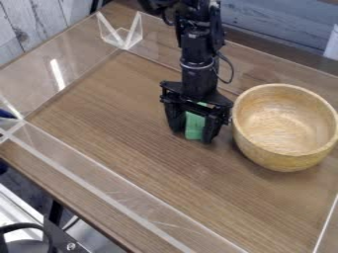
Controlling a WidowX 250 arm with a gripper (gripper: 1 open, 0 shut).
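Observation:
The black robot gripper (196,113) hangs from the arm at the top centre and is low over the wooden table (132,188). A green object (195,127) sits between its fingers, partly hidden by them. Whether the fingers are closed on it or only around it, I cannot tell. The gripper is just left of a large tan bowl (284,126).
A clear V-shaped piece (121,30) stands at the back left. Clear strips run along the left part of the table. The left and front of the wooden surface are open.

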